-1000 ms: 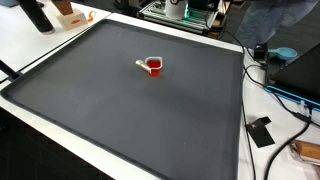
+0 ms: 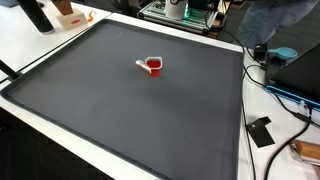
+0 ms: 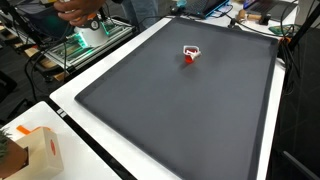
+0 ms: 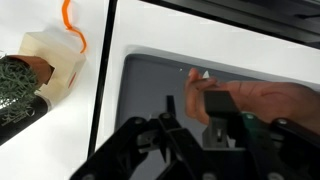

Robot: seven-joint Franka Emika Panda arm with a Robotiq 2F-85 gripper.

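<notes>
A small red item with a pale rim [image 2: 153,63] sits on the dark grey mat, toward its far side. A short whitish piece [image 2: 143,67] lies against its left. From the other side, exterior view 2 shows the pale rim [image 3: 191,49] with the red part [image 3: 188,59] below it. My gripper appears in the wrist view as dark, blurred fingers, apart, with grey mat showing between them. A person's hand [image 4: 255,98] is right beside and partly behind the right finger. I cannot make out anything held, and neither exterior view shows the gripper clearly.
Most of the grey mat [image 2: 130,110] is bare. A plant pot [image 4: 30,68] and a cream box [image 4: 58,60] stand left of the mat in the wrist view. A laptop [image 2: 300,75] and cables flank the table's right side in exterior view 1.
</notes>
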